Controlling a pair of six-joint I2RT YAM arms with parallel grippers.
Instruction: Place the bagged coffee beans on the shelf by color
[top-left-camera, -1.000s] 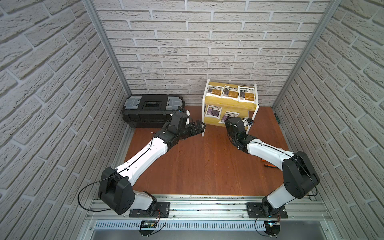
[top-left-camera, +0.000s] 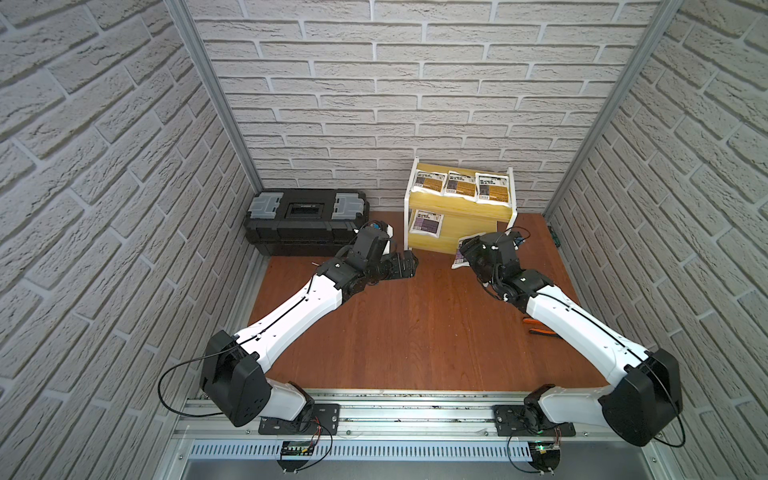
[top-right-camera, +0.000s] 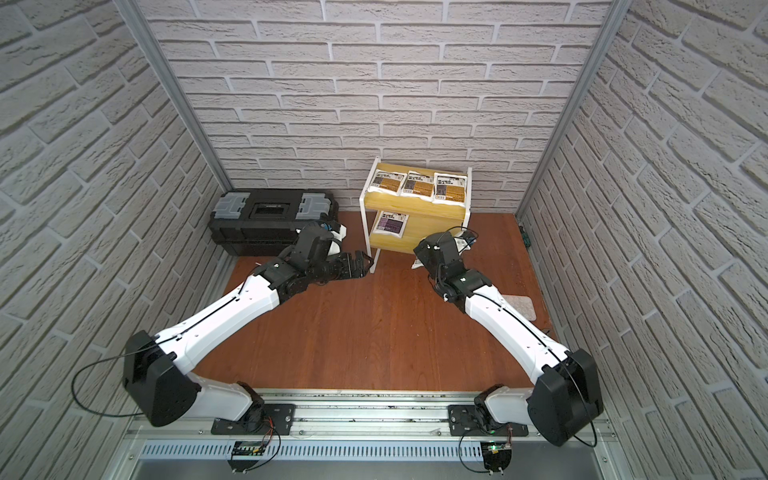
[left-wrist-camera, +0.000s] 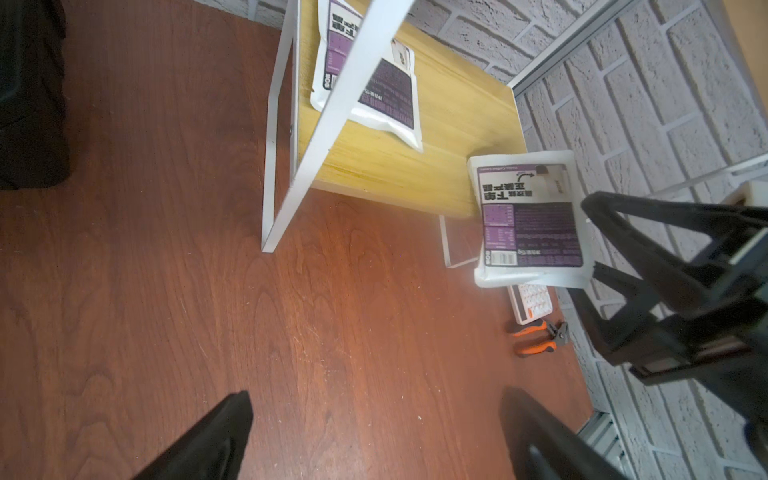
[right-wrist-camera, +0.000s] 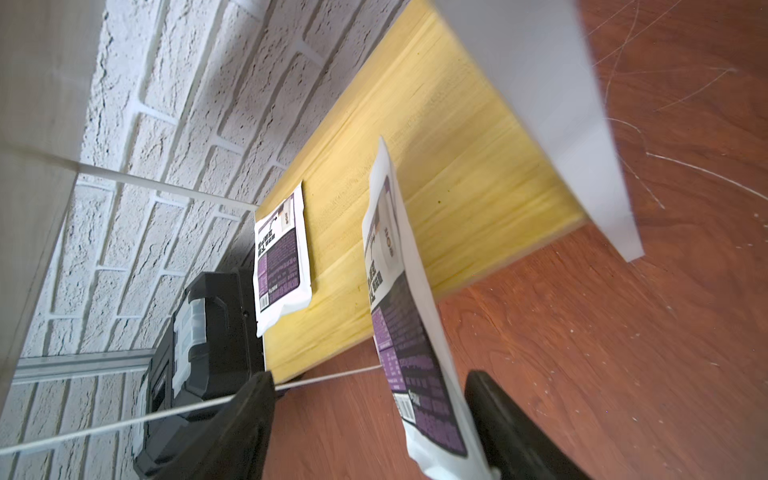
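A two-tier shelf (top-left-camera: 448, 204) holds three bags with orange labels (top-left-camera: 461, 183) on top and a purple-label bag (left-wrist-camera: 376, 88) at the lower tier's left. A second purple-label bag is at that tier's front right, overhanging the edge beside my right gripper's fingers; in the right wrist view it (right-wrist-camera: 408, 336) is tilted, near the right finger. My right gripper is open; whether it touches the bag is unclear. My left gripper stands open in front of the shelf's left side, nothing between its fingers.
A black toolbox (top-left-camera: 304, 224) stands back left. A white calculator-like object (left-wrist-camera: 529, 304) and orange-handled cutters (left-wrist-camera: 540, 340) lie at the right. The middle of the table is clear. Brick walls surround the table.
My right arm has moved rightward, and the lower right bag sits further down at the shelf's front. The left gripper has shifted slightly rightward and down in view.
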